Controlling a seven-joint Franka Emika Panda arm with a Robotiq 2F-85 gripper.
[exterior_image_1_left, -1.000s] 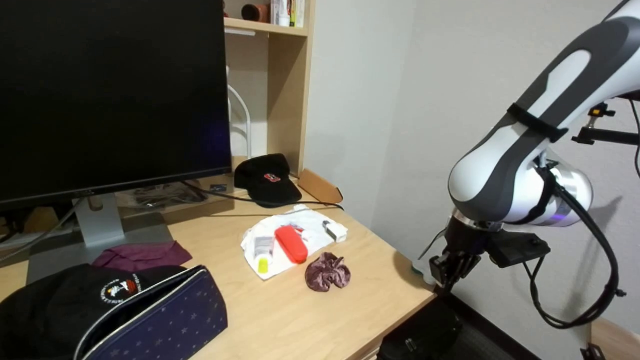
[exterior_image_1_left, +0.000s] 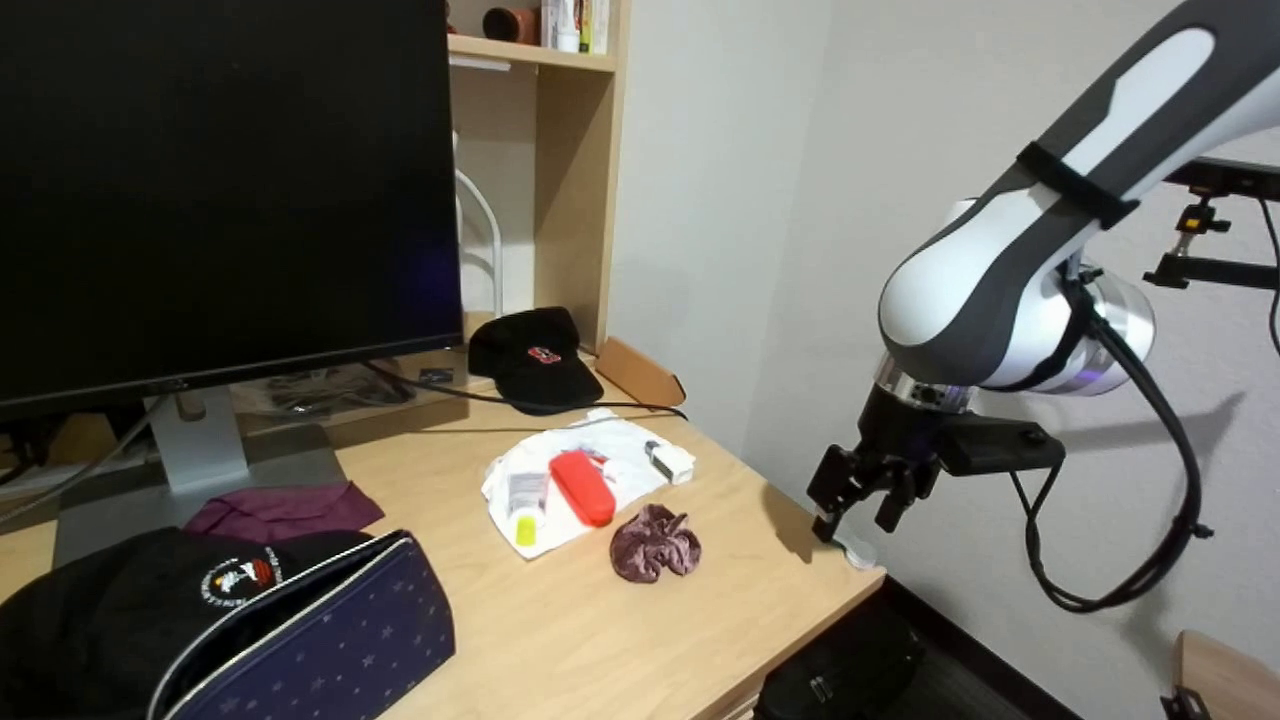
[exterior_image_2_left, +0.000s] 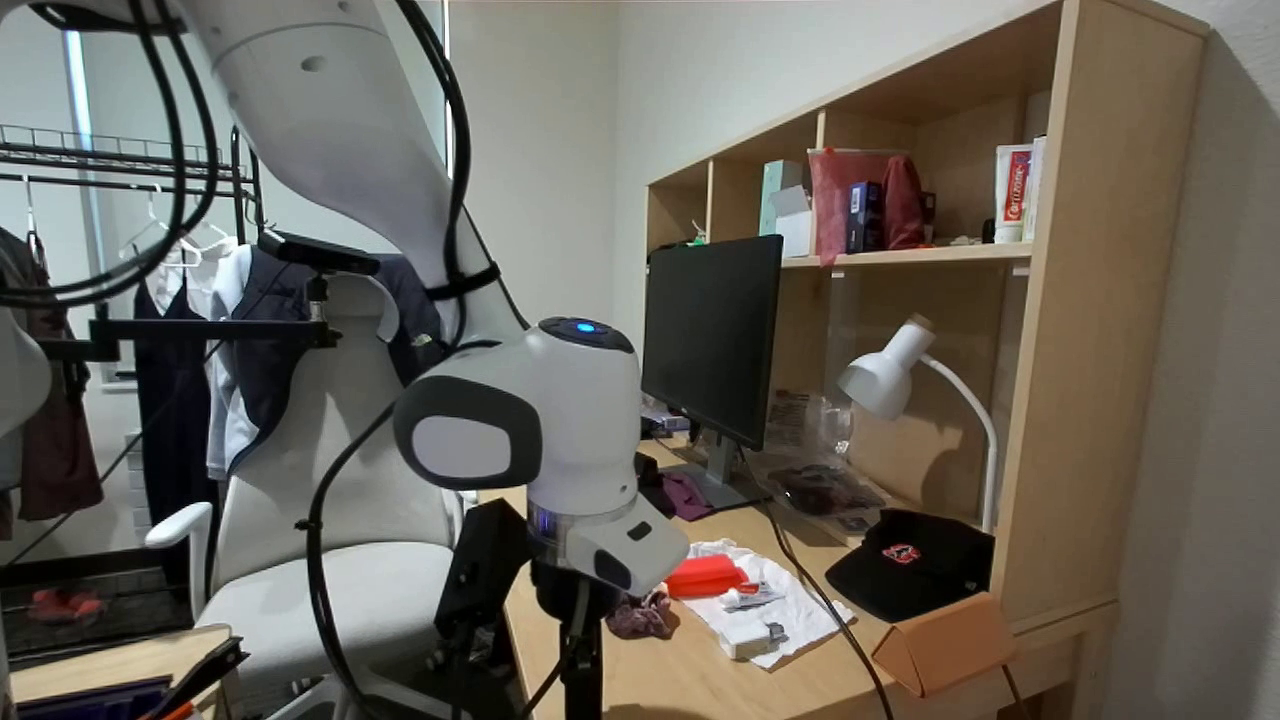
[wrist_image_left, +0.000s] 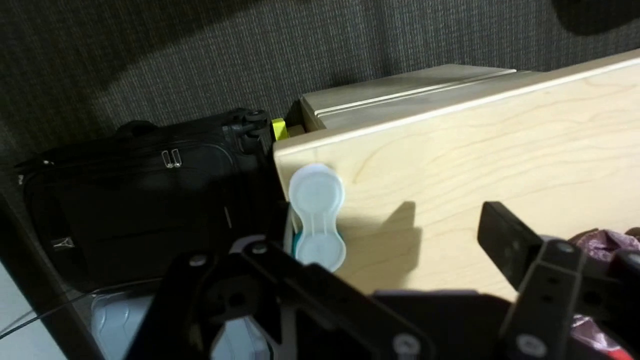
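Note:
At the desk's corner lies a pale, translucent double-lobed case (wrist_image_left: 318, 191), like a contact lens case, with a bit of teal at its lower edge. My gripper is open above the desk, its fingers wide apart and nothing held. In the wrist view the case appears close to the left finger, far from the right fingertip (wrist_image_left: 507, 243). Exterior view 1 shows the gripper (exterior_image_1_left: 858, 526) over the corner, with part of the case (exterior_image_1_left: 859, 554) below it. The fingertips are out of sight in exterior view 2.
A purple scrunchie (exterior_image_1_left: 655, 544) lies inward on the desk, near a white cloth (exterior_image_1_left: 636, 478) carrying a red case (exterior_image_1_left: 583, 488), a tube and a small white box. Past the desk edge, a black suitcase (wrist_image_left: 138, 204) sits on the floor. A navy pouch and a black cap fill the front left.
In exterior view 1 the arm has shifted up and left, and the gripper has opened so that both fingers show apart. The objects on the cloth have not moved.

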